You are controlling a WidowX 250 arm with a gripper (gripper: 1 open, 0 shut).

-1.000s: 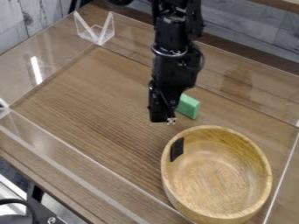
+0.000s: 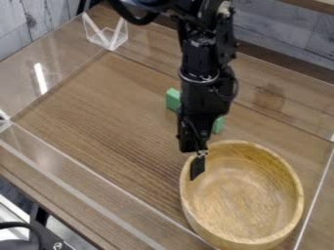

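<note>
My black gripper (image 2: 198, 152) hangs low over the wooden table, just at the upper-left rim of a tan oval bowl (image 2: 251, 200). Its fingertips point down; it looks shut, with nothing visible between them, though the dark shape is hard to read. Behind the arm lies a green object (image 2: 174, 99), partly hidden by the gripper body and showing on both sides of it.
The wooden table (image 2: 92, 127) is clear on the left. A white wire-like stand (image 2: 107, 29) is at the top left, near the back edge. Dark cables show at the bottom left corner.
The gripper has moved right and down toward the bowl's rim, now covering more of the green object. The bowl has not visibly moved.
</note>
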